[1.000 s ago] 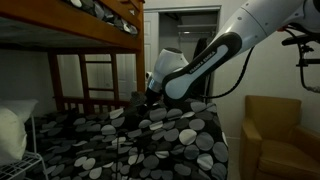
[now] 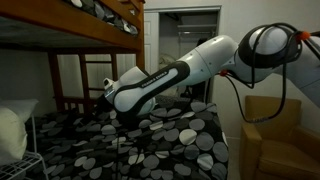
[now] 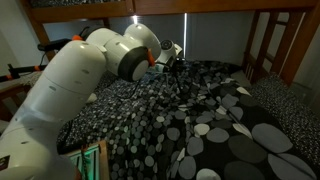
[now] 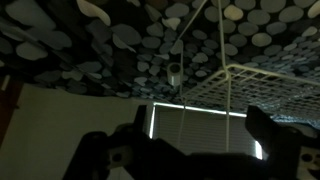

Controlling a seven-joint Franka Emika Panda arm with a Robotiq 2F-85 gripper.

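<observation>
My gripper stands open in the wrist view, its two dark fingers (image 4: 133,140) wide apart and nothing held between them. Beyond them lies dark bedding (image 4: 110,40) patterned with grey and white discs. A small greyish object (image 4: 175,74) shows against the bedding, too dim to name. In exterior view 1 the white arm (image 2: 170,80) reaches left over the lower bunk, and its dark gripper end blends into the bedding. The second exterior view shows the arm (image 3: 125,55) stretched toward the far end of the bed, the fingers hardly discernible.
A white wire rack (image 4: 265,88) and thin pale cords (image 4: 222,35) cross the wrist view. The upper bunk's wooden rail (image 2: 75,20) runs above the arm. A white bundle (image 2: 12,135) sits at the left, a tan armchair (image 2: 280,140) at the right.
Over the last second the arm has moved left and lower over the bed in exterior view 1, nearer the white bundle. The bedding looks the same.
</observation>
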